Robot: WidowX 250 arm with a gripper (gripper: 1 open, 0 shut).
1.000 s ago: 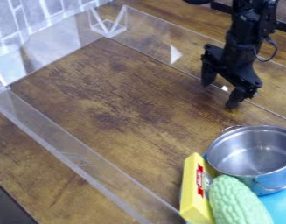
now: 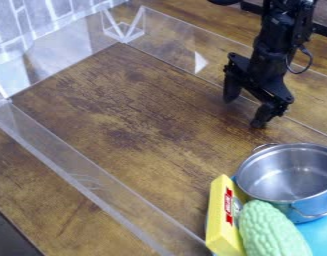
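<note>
The black gripper (image 2: 249,100) hangs low over the wooden table (image 2: 119,120) at the upper right, inside a clear walled area. Its two dark fingers point down and look apart, with nothing visible between them. Whether the tips touch the wood is hard to tell.
A metal pot (image 2: 289,170) stands at the lower right on something blue. Beside it lie a yellow box (image 2: 222,215) and a green textured corn-like object (image 2: 270,231). Clear plastic walls (image 2: 59,165) edge the table. The middle and left of the wood are bare.
The gripper has shifted slightly to the left over the last second. The pot, box and green object have not moved.
</note>
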